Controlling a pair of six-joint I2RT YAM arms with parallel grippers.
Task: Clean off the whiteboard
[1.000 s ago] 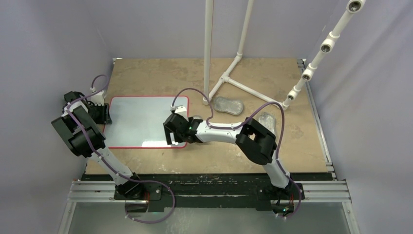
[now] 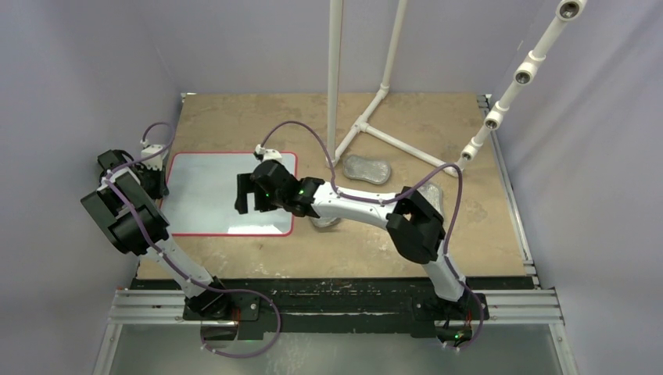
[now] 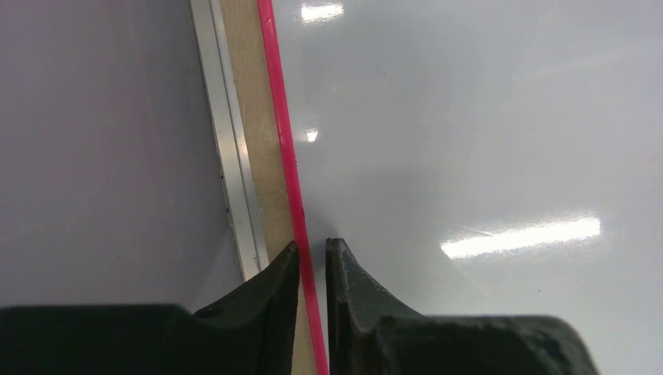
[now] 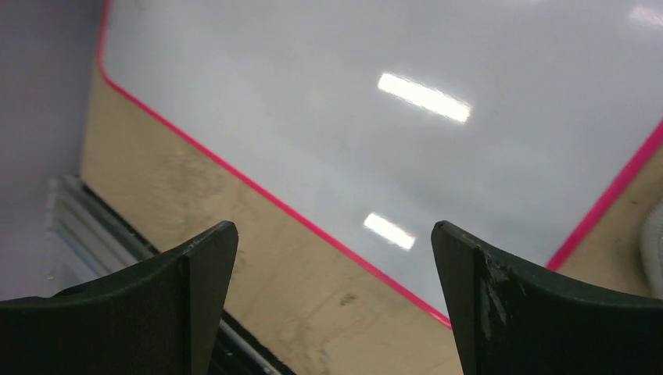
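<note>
The whiteboard [image 2: 203, 195], white with a red rim, lies flat at the left of the table; I make out no clear writing on it. My left gripper [image 2: 163, 195] is at its left edge. In the left wrist view, the red rim [image 3: 285, 141] runs between narrowly parted fingers, with a gap beside the right fingertip [image 3: 335, 258]. My right gripper [image 2: 252, 206] is over the right half of the board, open and empty. The right wrist view shows its fingers [image 4: 211, 266] wide apart above the board's front edge.
A grey, waisted pad [image 2: 367, 169] lies right of the board, and another [image 2: 431, 191] is partly behind the right arm. A third grey object [image 2: 324, 223] is mostly hidden under that arm. White pipes [image 2: 406, 147] stand at the back. Bare table lies in front of the board.
The whiteboard and my left gripper have shifted slightly left over the last second. My right gripper is now farther left and farther back over the board than about a second ago.
</note>
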